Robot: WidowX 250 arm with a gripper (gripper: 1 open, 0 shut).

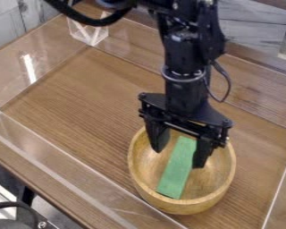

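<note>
My black gripper (178, 134) hangs over a round wooden bowl (209, 195), its two fingers spread open on either side of the space above a green block (175, 174). The block lies flat inside the bowl, its upper end close below the gripper. Whether the fingertips touch the block or bowl cannot be told.
A wooden tabletop (68, 98) fills the view, with free room to the left and back. A clear plastic object (88, 27) stands at the far upper left. Dark cables (14, 207) are at the lower left edge.
</note>
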